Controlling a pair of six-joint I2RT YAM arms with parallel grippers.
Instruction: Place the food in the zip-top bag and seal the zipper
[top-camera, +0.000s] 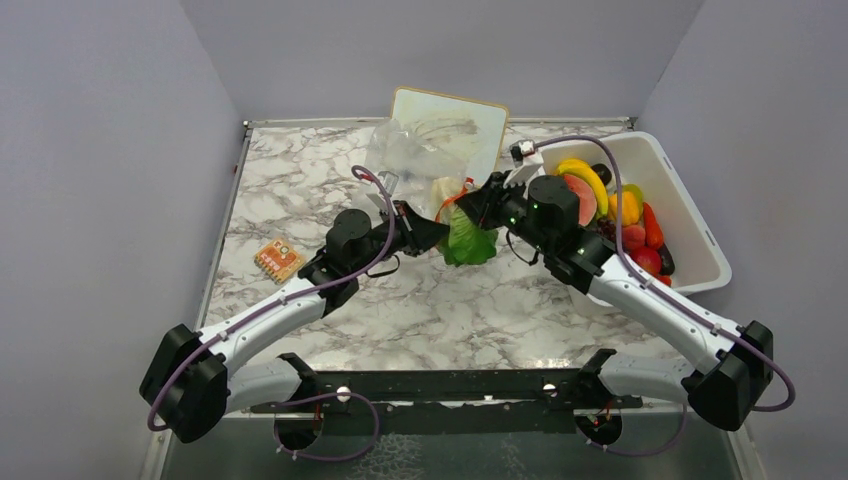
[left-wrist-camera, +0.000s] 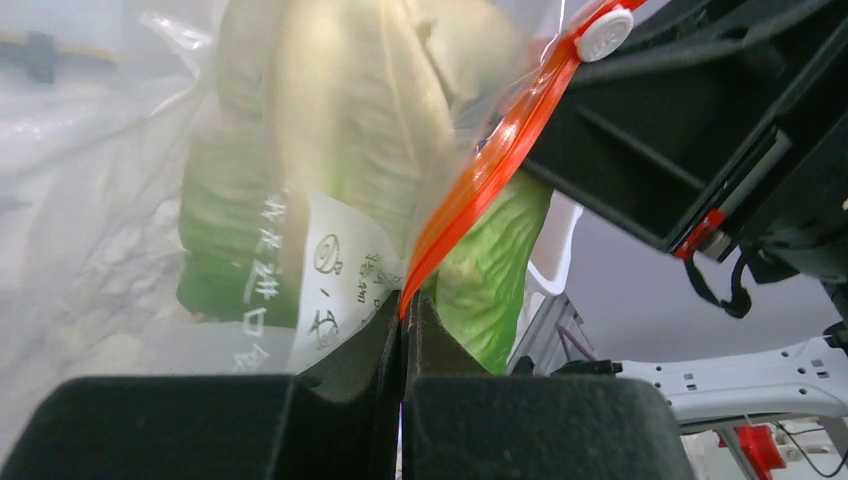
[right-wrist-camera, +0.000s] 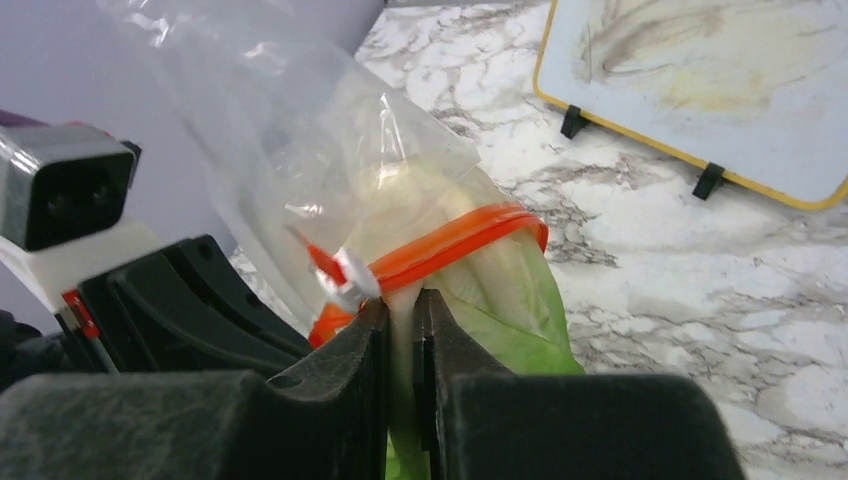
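Note:
A clear zip bag hangs between my two grippers, its orange-red zipper band running up to a white slider. A leafy green cabbage is partly inside the bag, its pale end behind the film and its green leaf sticking out past the band. My left gripper is shut on the bag's edge where the orange band runs between its fingertips. In the right wrist view my right gripper is shut on a pale part of the cabbage, just below the band.
At the right stands a white bin with several fruits and vegetables. A white board leans at the back, behind the bag. An orange-covered notepad lies on the left. The front of the marble table is clear.

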